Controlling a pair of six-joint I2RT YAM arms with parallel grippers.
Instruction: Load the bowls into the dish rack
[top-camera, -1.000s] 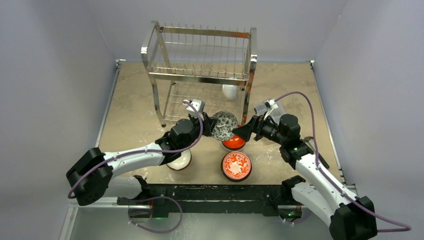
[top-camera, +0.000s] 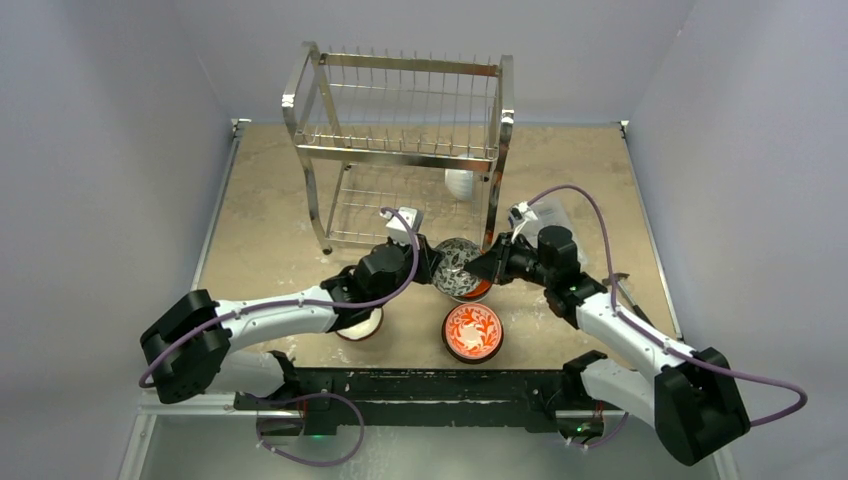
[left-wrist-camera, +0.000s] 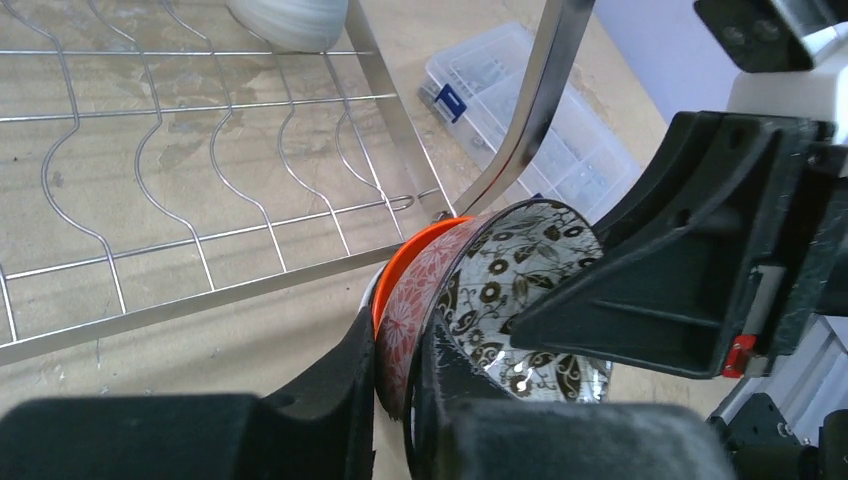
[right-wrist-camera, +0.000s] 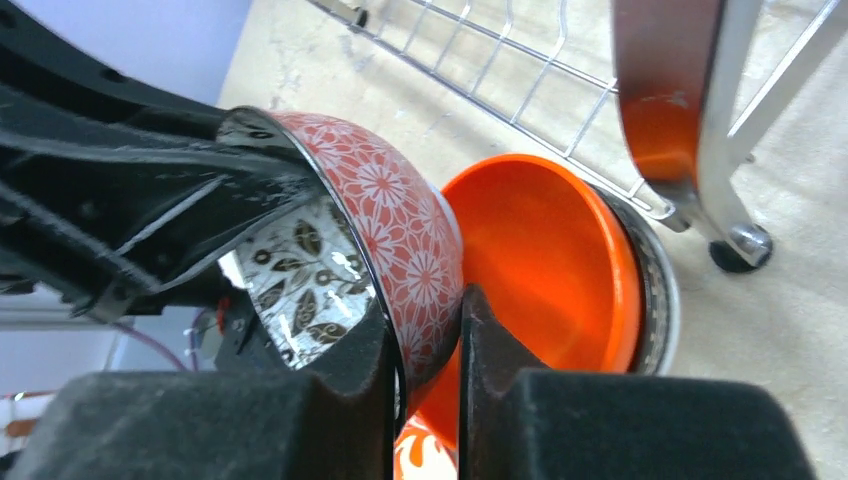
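Between the two arms is a bowl with a black floral inside (top-camera: 456, 268) and a pink patterned outside (right-wrist-camera: 405, 225), tilted on its side. My left gripper (top-camera: 433, 264) is shut on its wall. My right gripper (top-camera: 480, 268) is part open from the other side; in the right wrist view the bowl's wall lies between its fingers. Below the held bowl an orange bowl (right-wrist-camera: 540, 260) sits inside another bowl on the table. An orange-and-white patterned bowl (top-camera: 473, 331) stands nearer the front. The metal dish rack (top-camera: 400, 157) stands behind; a white bowl (top-camera: 459, 184) is at its lower right.
A white bowl with a dark rim (top-camera: 362, 325) lies partly under my left arm. Behind my right gripper is a clear plastic box (left-wrist-camera: 570, 130). The rack's right leg (right-wrist-camera: 700, 120) rises close to the orange bowl. Open table lies left of the rack.
My right gripper has moved inward from the right onto the bowl's rim.
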